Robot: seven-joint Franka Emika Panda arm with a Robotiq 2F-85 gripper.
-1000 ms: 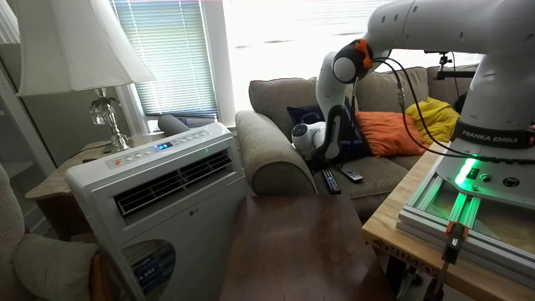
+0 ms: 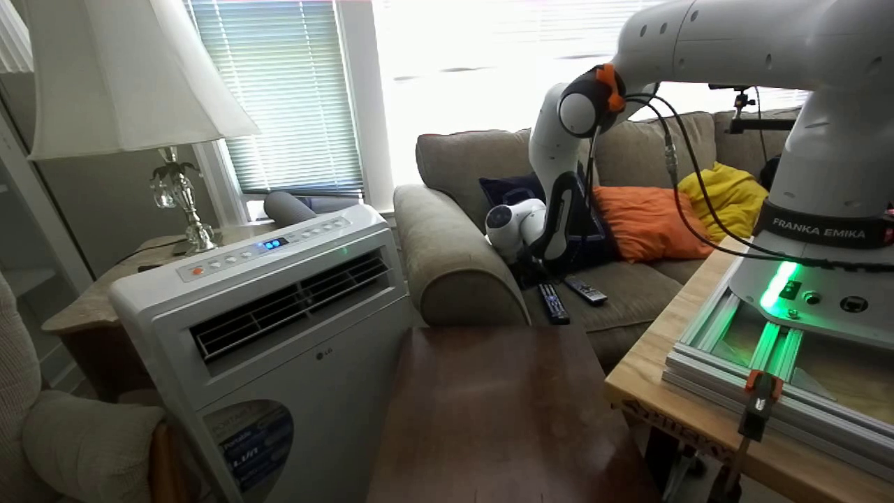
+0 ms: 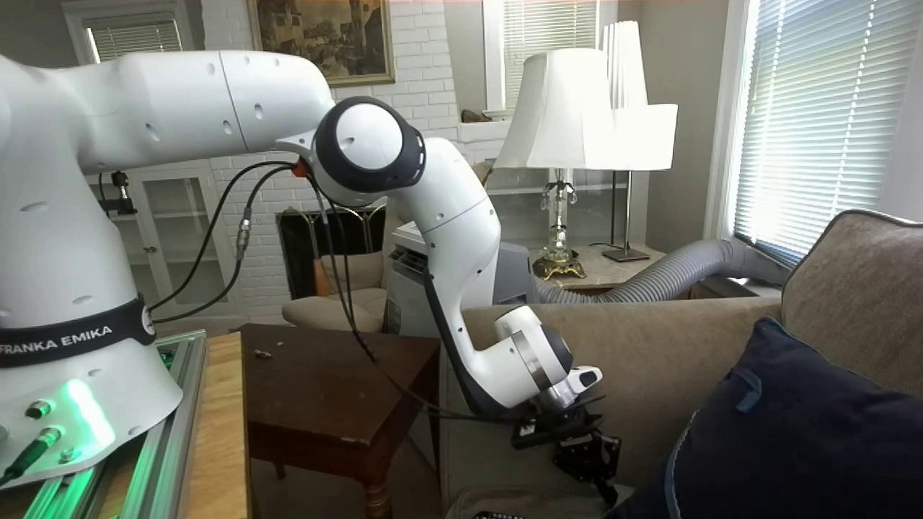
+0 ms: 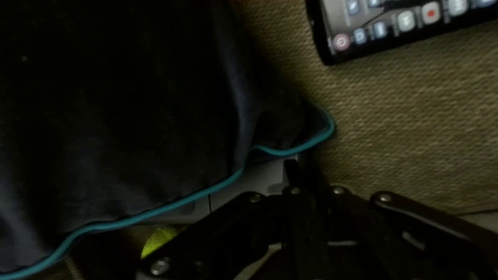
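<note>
In the wrist view, a navy pillow (image 4: 140,116) with teal piping fills the left side, its edge creased close to the fingertips. My gripper meets the piping near the pillow's corner and is shut on that edge; the pinch itself is dark and partly hidden. Exterior view 2 has the gripper (image 3: 610,493) pointing down at the lower corner of the navy pillow (image 3: 805,441), low over the couch seat. From exterior view 1 the fingers are hidden behind the wrist, beside the pillow (image 2: 595,239).
Two remotes lie on the seat, a black remote (image 2: 554,303) and a greyer remote (image 2: 586,290). An orange pillow (image 2: 649,222) and a yellow pillow (image 2: 725,197) rest farther along. The couch arm (image 2: 469,268) stands close to the wrist. A brown table (image 2: 503,402) is in front.
The wrist has shifted very slightly left in exterior view 1, and the upper arm joint slightly right. The pillows and remotes look unmoved there.
</note>
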